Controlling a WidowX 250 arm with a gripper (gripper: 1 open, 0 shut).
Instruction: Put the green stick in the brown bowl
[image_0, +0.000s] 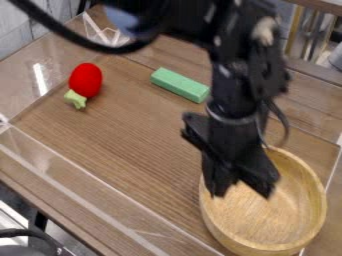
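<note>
A green stick (181, 84), short and block-like, lies on the wooden table behind my arm and to its left. My dark gripper (238, 182) hangs over the far left part of the brown bowl (301, 222), covering some of its rim. The fingers point down, apart from the stick. Their dark shapes run together, so I cannot make out the gap between them. The inside of the bowl that shows is empty.
A red, rounded object (86, 79) with a pale green end sits at the left of the table. Bare wood (114, 150) fills the left and middle. Black cables hang across the top.
</note>
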